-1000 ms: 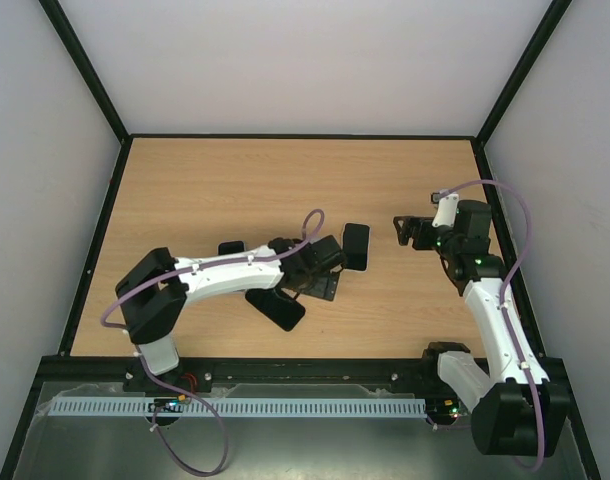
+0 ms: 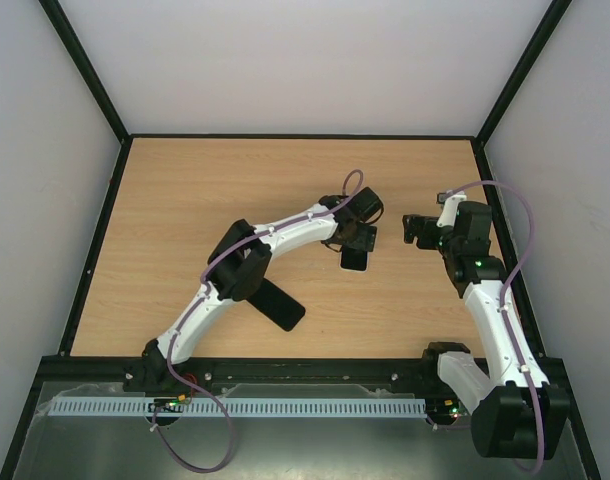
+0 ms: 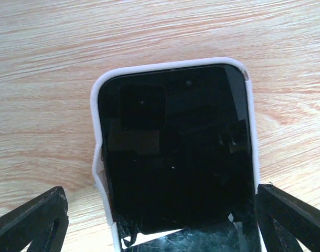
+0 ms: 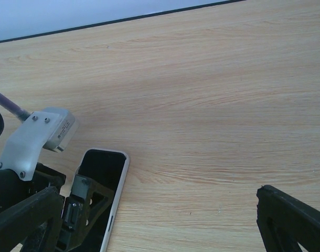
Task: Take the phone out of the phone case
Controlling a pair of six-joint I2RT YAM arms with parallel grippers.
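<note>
In the left wrist view, a black phone (image 3: 176,152) lies flat on the table inside a pale-rimmed phone case (image 3: 97,118). The case's left wall bulges slightly away from the phone. My left gripper is open across it. Its right finger is at the case's right edge, and a gap shows between the left finger and the case. From above, only the near part of this phone (image 2: 354,259) shows below the left gripper (image 2: 365,240). To its right, clear of the phone, my right gripper is open with nothing between its fingers.
A black slab-like object (image 2: 277,304) lies nearer the front, partly under the left arm. Much of the wooden table (image 2: 205,180) at the back and left is bare. The walls stand close behind the right arm.
My left gripper has moved right and slightly back from beside the front slab to over the cased phone. The left arm now hides a second dark object. The right arm has barely shifted.
</note>
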